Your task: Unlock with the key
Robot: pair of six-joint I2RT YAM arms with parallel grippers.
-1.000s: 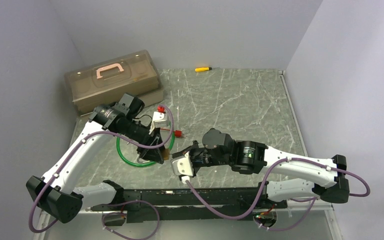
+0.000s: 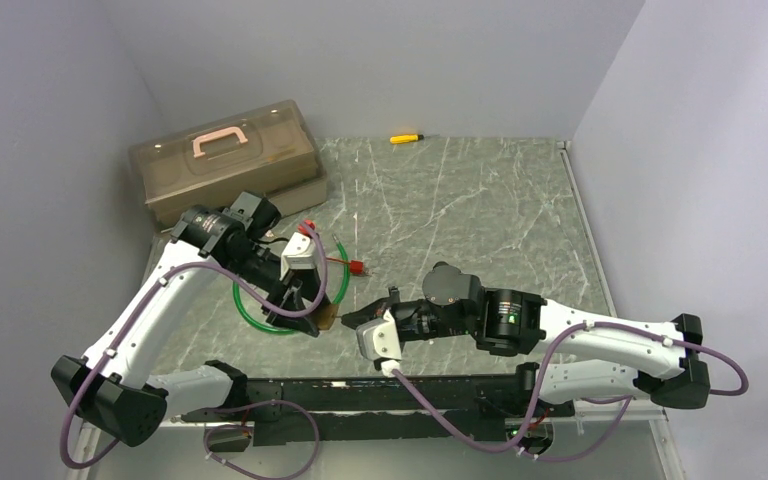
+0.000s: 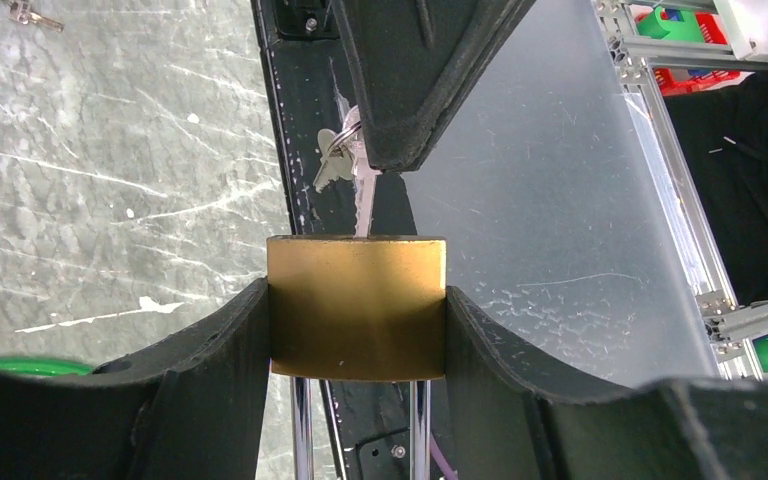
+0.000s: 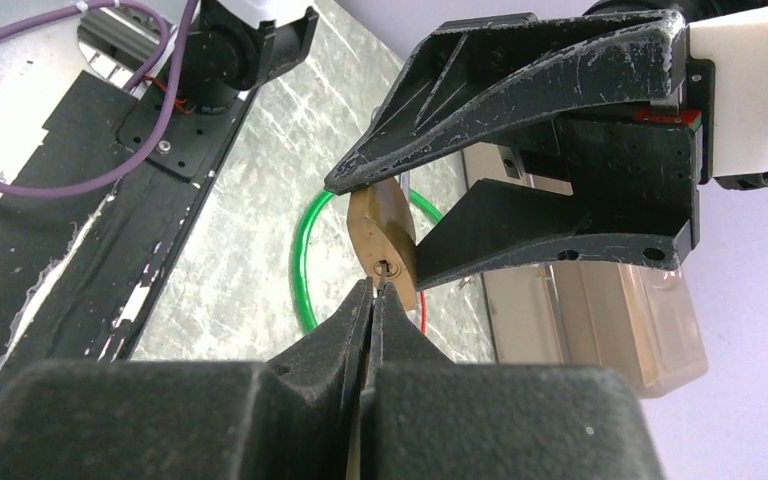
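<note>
My left gripper is shut on a brass padlock (image 3: 356,300), its shackle pointing back between the fingers. In the right wrist view the padlock's keyhole (image 4: 384,270) faces my right gripper, which is shut with its tips just in front of it. In the left wrist view a silver key (image 3: 364,200), with a second key (image 3: 332,165) on its ring, stands between the right fingertips and the padlock's top edge. How far it is inserted I cannot tell. From above, both grippers (image 2: 300,315) (image 2: 355,318) meet low over the front of the table.
A green loop (image 4: 302,260) and red items (image 2: 357,268) lie under the left arm. A brown case (image 2: 240,150) stands at back left, a yellow tool (image 2: 404,139) at the back. The right part of the marble table (image 2: 530,220) is clear.
Over the last second both arms have shifted slightly toward the table's front, the left gripper carrying the padlock. Since a second ago they have moved only a little.
</note>
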